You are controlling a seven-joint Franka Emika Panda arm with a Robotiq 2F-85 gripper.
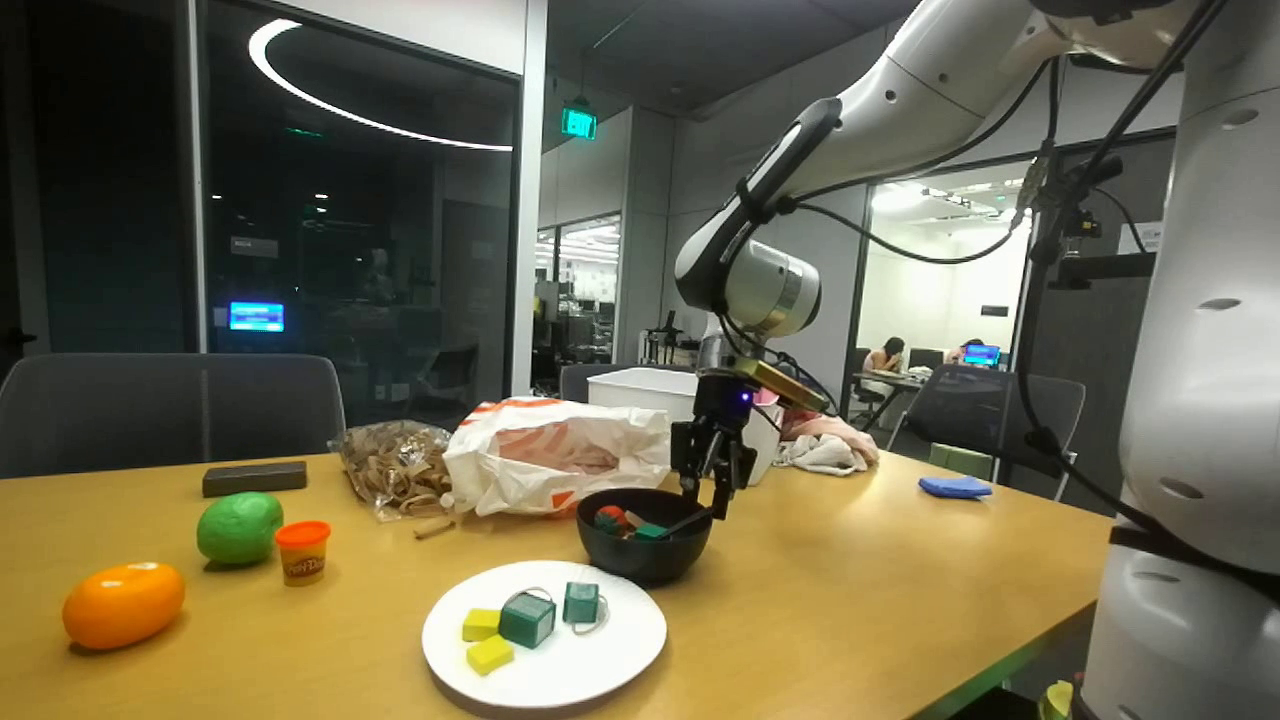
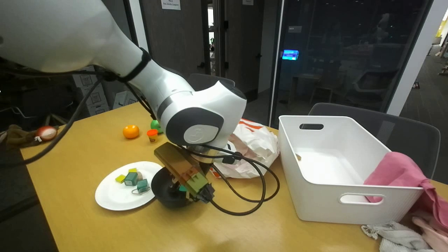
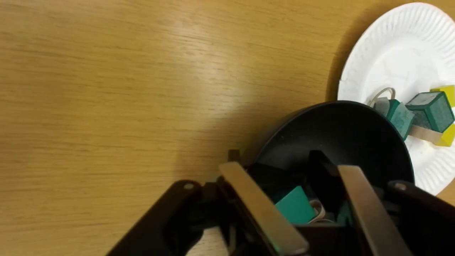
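Observation:
My gripper (image 1: 705,497) is at the right side of the black bowl (image 1: 642,558), its tips low by the rim. In the wrist view its two fingers (image 3: 264,209) stand apart, one on the rim side and one over the bowl's inside. Below and between them lies a green block (image 3: 295,205) inside the bowl. A dark handle (image 1: 690,521) leans out over the rim close to the fingertips; whether they touch it cannot be told. A red item (image 1: 611,520) also lies in the bowl. In exterior view 2 the arm hides the fingers.
Beside the bowl, a white plate (image 1: 450,630) carries green and yellow blocks. A plastic bag (image 1: 546,438) and a white bin (image 2: 336,199) stand behind. Orange fruit (image 1: 125,606), green fruit (image 1: 240,528) and a small tub (image 1: 302,558) sit left. The table's right side is mostly clear.

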